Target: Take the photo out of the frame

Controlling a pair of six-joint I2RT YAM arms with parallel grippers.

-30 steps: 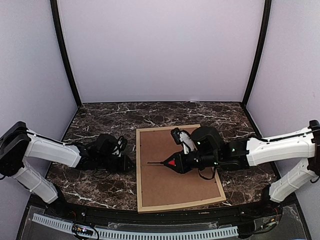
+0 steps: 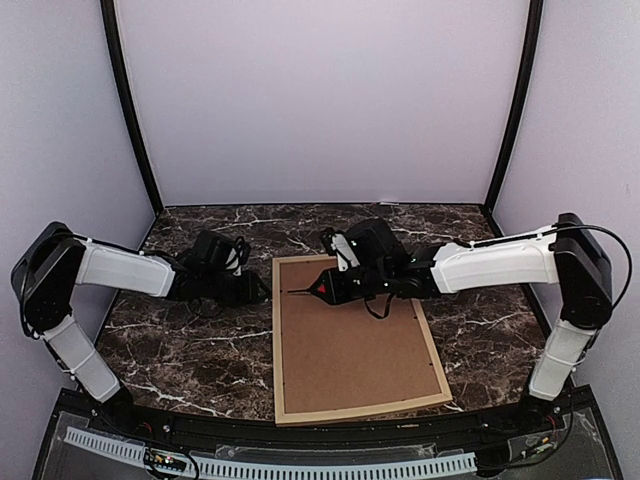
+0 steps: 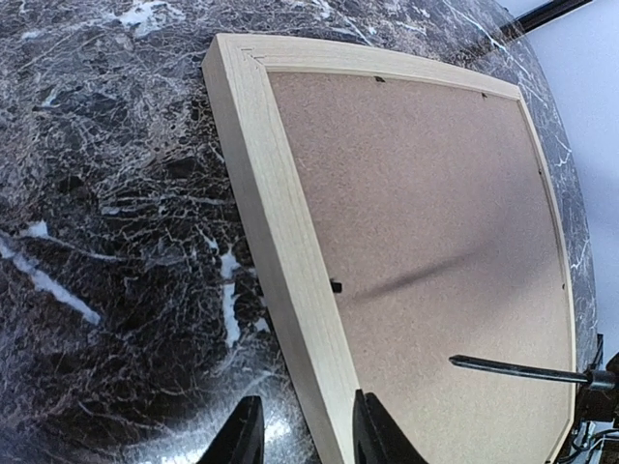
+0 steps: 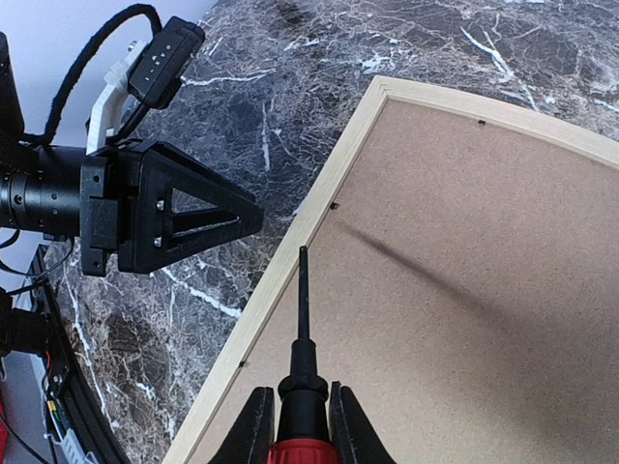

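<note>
The picture frame lies face down on the dark marble table, its pale wooden border (image 2: pixel 278 350) surrounding a brown backing board (image 2: pixel 350 350). Small dark tabs edge the board; one tab (image 3: pixel 336 287) is on the left side, and another tab (image 4: pixel 481 122) on the far side. My right gripper is shut on a screwdriver (image 4: pixel 304 362) with a red handle. Its thin black shaft hovers above the board, pointing toward the left border. My left gripper stands part open and empty, just left of the frame's left border. The photo is hidden from view.
Bare marble (image 2: pixel 190 370) extends left of the frame, with a strip of marble (image 2: pixel 230 222) behind it. White walls rise at the back and sides. Both arms reach in from the sides, their hands close together near the frame's left border.
My right gripper has moved left and toward the back with the screwdriver. The left gripper has shifted toward the back alongside the left border. The frame has stayed in place.
</note>
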